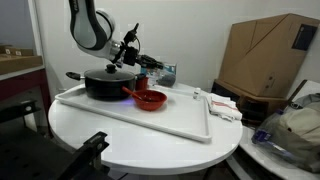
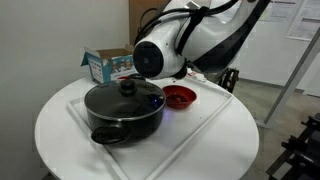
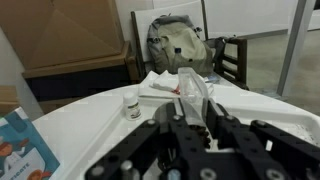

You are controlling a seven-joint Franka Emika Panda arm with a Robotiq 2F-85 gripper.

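In the wrist view, the fingers of my gripper are closed around a pale, partly see-through object (image 3: 194, 90) that sticks up past them. Its exact kind and lower part are hard to make out. From the first exterior side, my gripper (image 1: 155, 65) is raised above the table, level and pointing right, with a greyish piece (image 1: 168, 76) at its tip. Below and to the left is a black lidded pot (image 1: 108, 83). A red bowl (image 1: 150, 100) sits beside the pot. The arm hides the gripper in the second exterior view.
The pot and bowl stand on a white tray (image 1: 190, 122) on a round white table (image 1: 135, 148). A red cup (image 1: 142, 83) is behind the bowl. A blue box (image 2: 108, 66) stands at the back, and a small white bottle (image 3: 131, 106) is near the edge. The tray's right half is clear.
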